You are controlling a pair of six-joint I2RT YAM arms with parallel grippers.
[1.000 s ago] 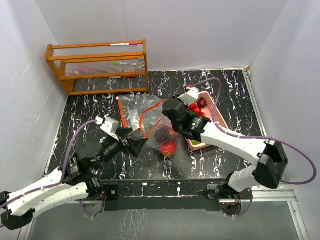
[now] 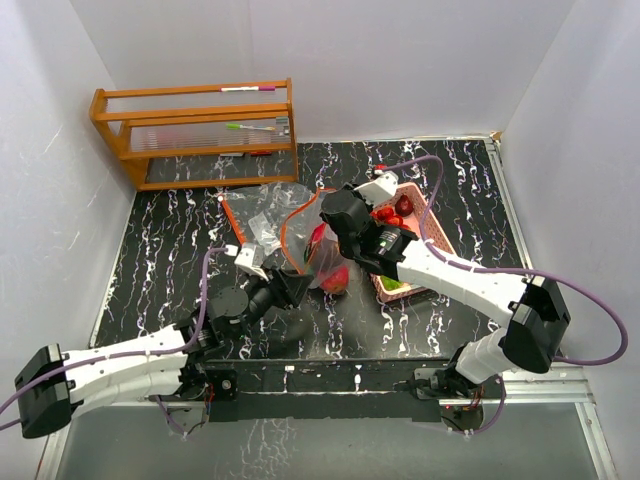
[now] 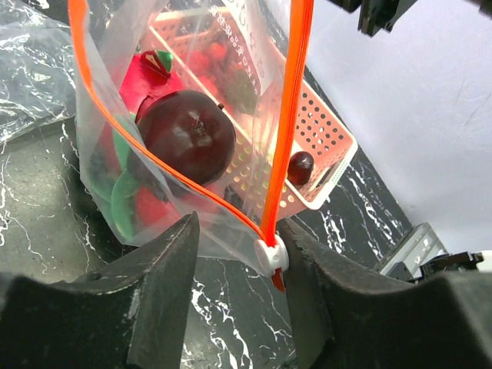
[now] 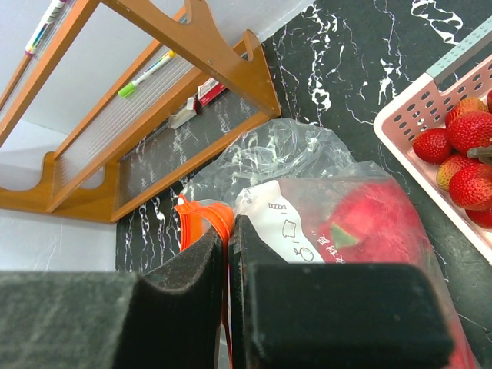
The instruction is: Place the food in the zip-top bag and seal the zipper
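The clear bag (image 2: 320,240), orange zipper open, holds food: a dark round fruit (image 3: 184,134) and red-green items. My right gripper is shut on the bag's orange zipper edge. My left gripper is part open at the other zipper end, where the white slider (image 3: 269,255) sits beside its right finger; whether it grips the slider is unclear.
A crate (image 4: 419,123) of strawberries and other food stands at the right. A wooden rack (image 2: 190,115) with markers is at the back left. Bare marble counter shows at the front.
My left gripper has moved right to the bag's zipper end. The right arm and the bag's top have shifted slightly.
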